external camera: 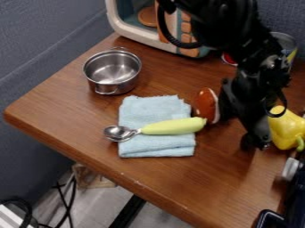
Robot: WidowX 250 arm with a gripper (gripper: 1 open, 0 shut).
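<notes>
My black gripper (251,134) hangs low over the right side of the wooden table, between an orange-red object (206,106) and a yellow object (287,131). Whether it is open or shut cannot be made out. A scoop with a pale yellow-green handle (174,126) lies across a folded light blue cloth (152,150), its metal head to the left. A small steel pot (112,73) stands at the back left.
A toy oven (135,21) stands at the back, with a can (284,44) to its right, partly behind the arm. Black equipment (290,199) lines the front right. The table's front left part is clear.
</notes>
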